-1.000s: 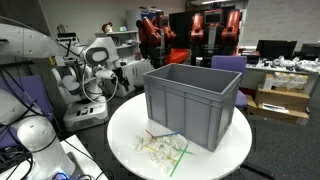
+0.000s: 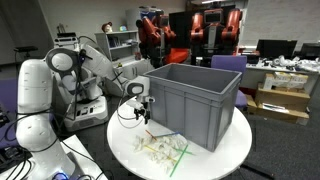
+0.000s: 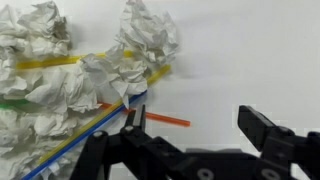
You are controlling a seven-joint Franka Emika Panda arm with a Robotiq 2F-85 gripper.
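Note:
Several crumpled white papers (image 2: 162, 155) lie on the round white table, mixed with coloured sticks. My gripper (image 2: 139, 119) hangs above the table, in front of the grey bin and apart from the papers. The wrist view has the crumpled papers (image 3: 150, 35) on the left, with a blue stick (image 3: 85, 138), a red-orange stick (image 3: 167, 119) and a yellow stick (image 3: 45, 63) among them. The end of the red-orange stick shows between the spread fingers of the gripper, which is open. Parts of the sticks are covered by the papers.
A large grey bin (image 2: 185, 105) stands on the table (image 2: 225, 152) behind the papers; its inside is mostly hidden. The table's right side is largely taken up by the grey bin. Chairs and boxes (image 2: 283, 100) stand in the background.
The arm has swung down and forward from high at the left to lower over the table, nearer the papers. The bin, papers and sticks look unmoved.

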